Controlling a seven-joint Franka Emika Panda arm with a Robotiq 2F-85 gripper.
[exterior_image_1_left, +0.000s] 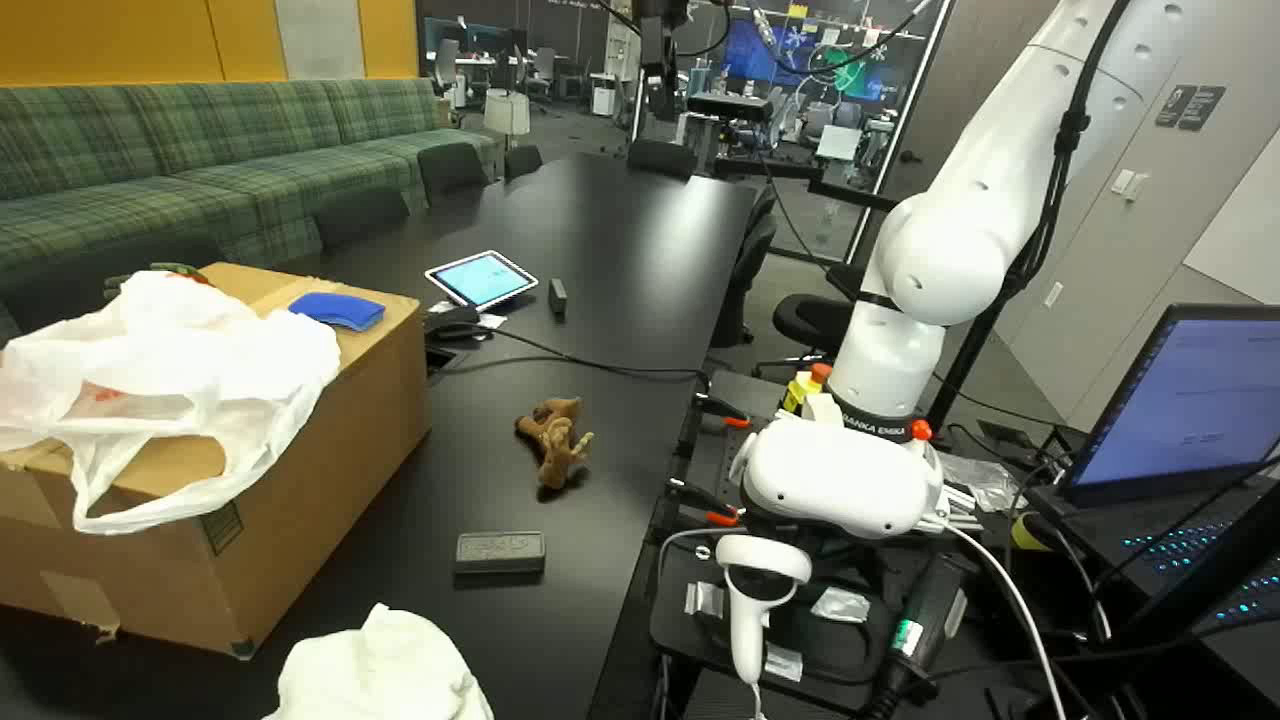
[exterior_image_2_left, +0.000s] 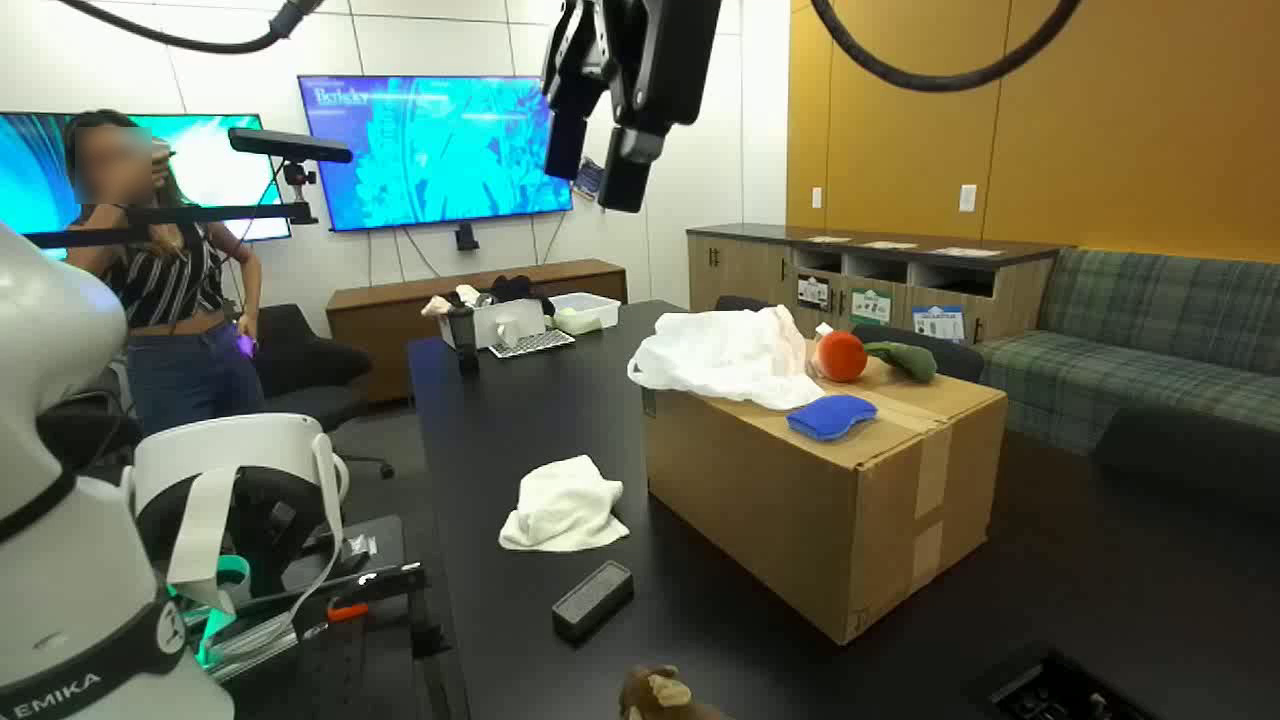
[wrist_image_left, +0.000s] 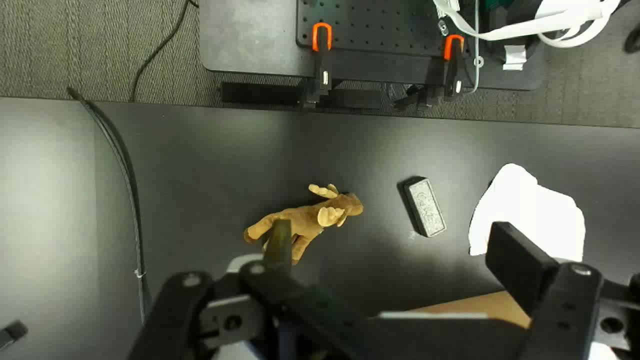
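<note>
My gripper hangs open high above the table, with nothing between its fingers; in the wrist view its two black fingertips stand wide apart. Below it, on the black table, lies a brown plush moose on its side. A grey eraser block rests to the right of the moose in that view. Farther right is a crumpled white cloth. On top of the cardboard box sit a white plastic bag, a blue sponge-like piece, and a red-orange ball beside something green.
A black cable crosses the table near a tablet. Clamps line the table's edge by the robot's base. White bins stand at one end. Bare table surrounds the moose and eraser.
</note>
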